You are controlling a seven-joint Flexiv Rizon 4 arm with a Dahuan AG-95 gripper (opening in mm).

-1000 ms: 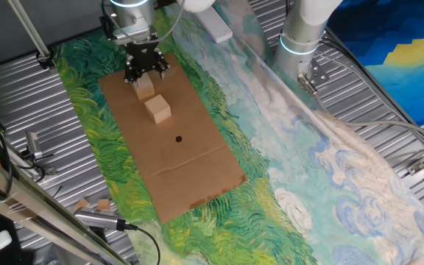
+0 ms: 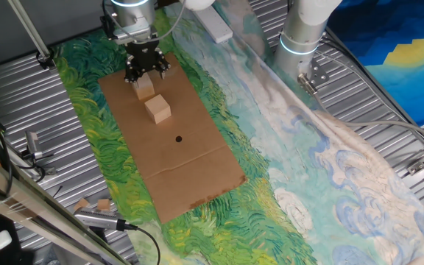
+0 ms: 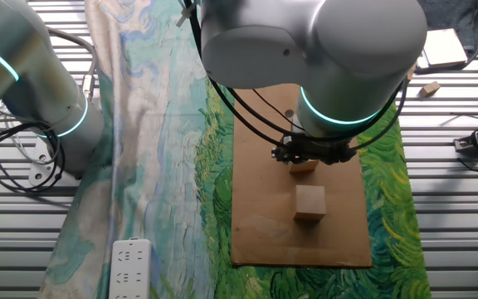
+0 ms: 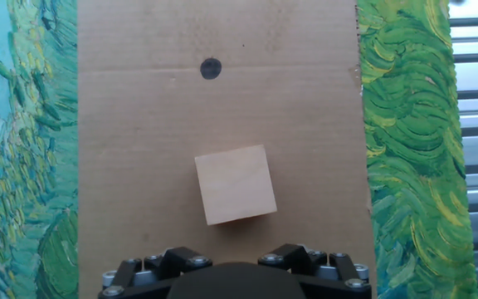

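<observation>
My gripper point(image 2: 147, 76) hangs over the far end of the cardboard sheet, its fingers spread apart with nothing held. One pale wooden block point(image 2: 145, 87) shows just below the fingers and partly behind them; in exterior view 2 that block point(image 3: 309, 202) sits on the cardboard, clear of the gripper. A second wooden block point(image 2: 157, 110) lies close by, towards the black dot. The wrist view has this second block point(image 4: 236, 184) slightly turned, ahead of the fingers point(image 4: 191, 259); the first block is out of sight there. From exterior view 2, the arm partly covers the second block point(image 3: 304, 166).
A black dot point(image 2: 179, 139) marks the cardboard sheet point(image 2: 190, 173), whose near half is bare. Small wood pieces point(image 2: 104, 204) lie off the cloth beside a metal device point(image 2: 98, 219). The base of my own arm point(image 2: 300, 44) stands at the right, and a white power strip point(image 3: 129, 270) lies on the cloth.
</observation>
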